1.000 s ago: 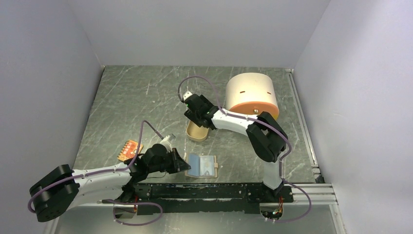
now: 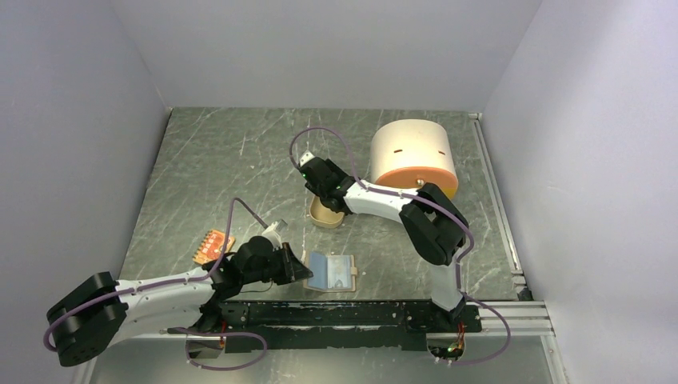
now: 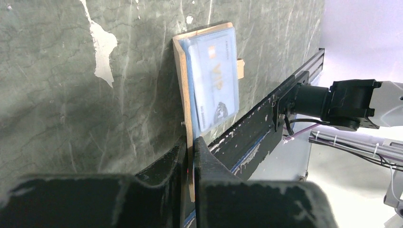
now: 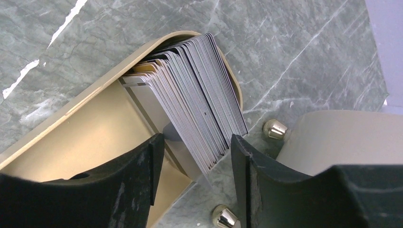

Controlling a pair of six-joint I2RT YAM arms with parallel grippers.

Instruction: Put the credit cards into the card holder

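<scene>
The card holder (image 3: 216,78) lies spread at the table's front, with clear blue-tinted sleeves and a card behind the plastic. My left gripper is shut on its tan cover edge. Toward the table's middle is a tan oval box (image 2: 325,214), partly covered by my right arm. Credit cards (image 4: 199,90) stand packed on edge at one end of that box, leaning together. My right gripper is part open over them. Its left finger (image 4: 154,164) reaches down inside the box by the front card's face; the right finger lies beyond the lower edges of the stack.
A cream bread bin (image 2: 412,152) with an orange front stands at the back right, close to my right arm. An orange spiral notebook (image 2: 213,246) lies at the left. Back-left table is clear.
The right gripper has shifted slightly, and the tan box has slid a little back and to the right with it. The left arm and card holder have stayed put.
</scene>
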